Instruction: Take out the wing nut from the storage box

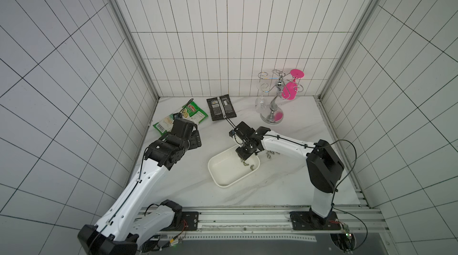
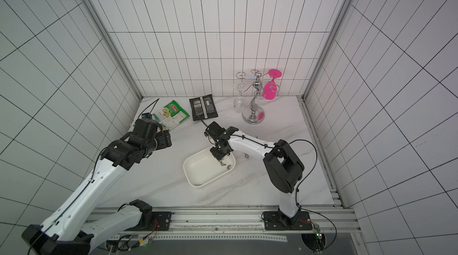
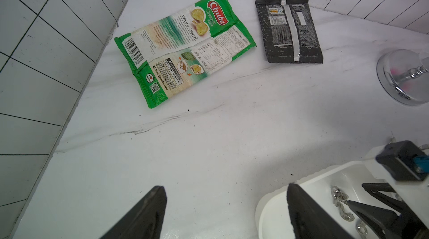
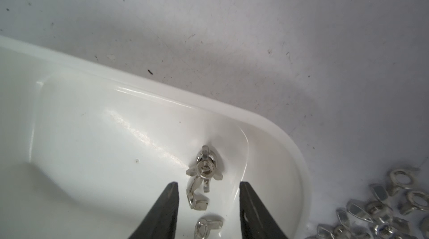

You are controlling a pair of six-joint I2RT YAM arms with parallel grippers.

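Observation:
A white storage box sits at the middle front of the table, with several silver wing nuts lying in its near-right end as seen from the right wrist view. My right gripper hangs over that end, fingers apart around the lower part of the nut cluster, nothing visibly held. In the left wrist view its black fingers point down into the box. My left gripper is open over the empty table left of the box, nothing between its fingers.
More loose wing nuts lie outside the box on the right. A green chips packet and black packet lie at the back. A chrome glass stand with clear and pink glasses stands at back right. Table left of the box is clear.

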